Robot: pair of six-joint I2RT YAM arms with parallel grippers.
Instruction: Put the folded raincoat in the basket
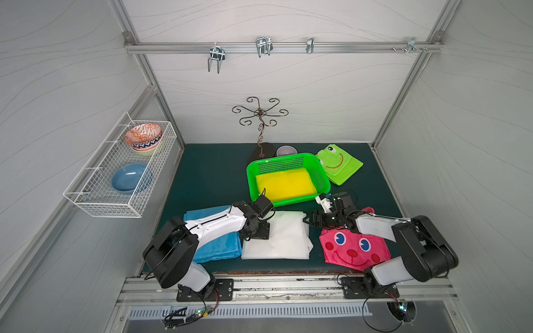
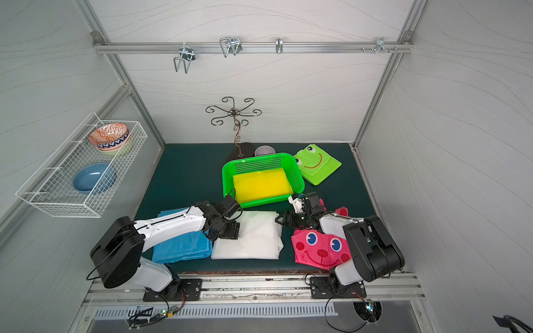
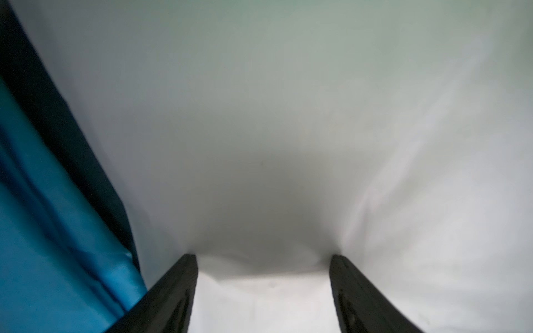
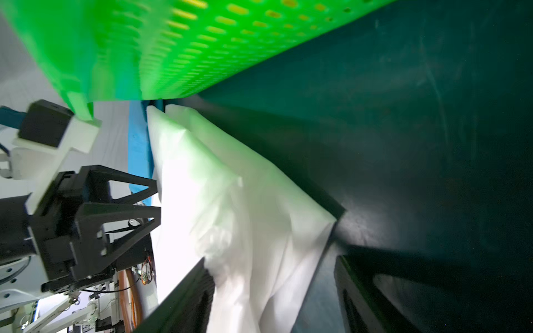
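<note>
A folded white raincoat [image 1: 286, 241] lies at the front middle, just before the green basket [image 1: 322, 183], which holds a yellow folded item [image 1: 283, 183]. My left gripper is down on the white raincoat; in the left wrist view the fabric is gathered between its spread fingertips. My right gripper is low at the raincoat's right edge, part open, its fingers either side of that edge's crumpled corner and the dark table.
A blue folded cloth [image 1: 216, 249] lies left, a pink animal-face item [image 1: 355, 249] right, a green frog item [image 1: 341, 163] at back right. A metal stand [image 1: 261, 127], a small bowl [image 2: 264, 149] and a wall wire basket [image 1: 100, 191] with bowls surround the workspace.
</note>
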